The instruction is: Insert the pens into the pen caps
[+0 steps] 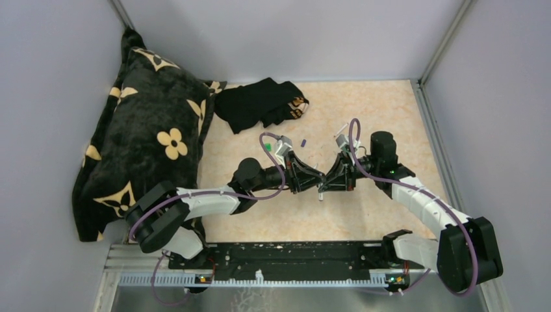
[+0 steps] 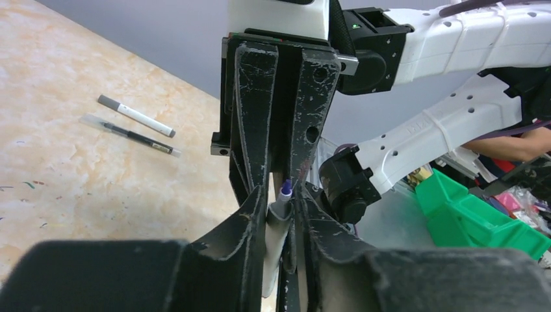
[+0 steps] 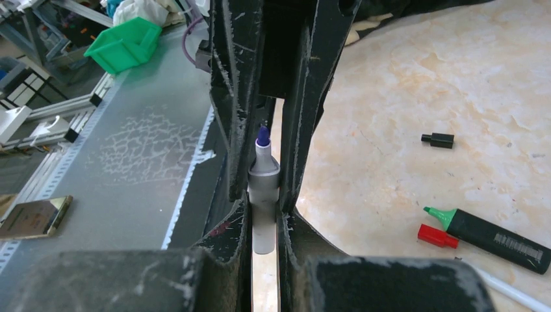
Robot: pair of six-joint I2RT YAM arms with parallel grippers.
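Note:
A white marker [image 3: 263,227] with a bare purple tip stands upright between both grippers, tip up. My right gripper is shut on its body. From the other side, the left gripper has its fingers around the marker just below the tip, drawn in close; whether they press on it cannot be told. A small purple cap [image 1: 303,143] lies on the table behind the arms. Also lying there are a black cap [image 3: 438,140], a red cap [image 3: 437,236] and an uncapped green highlighter [image 3: 497,240].
A grey-ended white marker [image 2: 136,116] and a black pen [image 2: 138,138] lie side by side. Black cloth [image 1: 260,104] is at the back, and a large dark cushion [image 1: 149,136] fills the left. The table's right rear is mostly clear.

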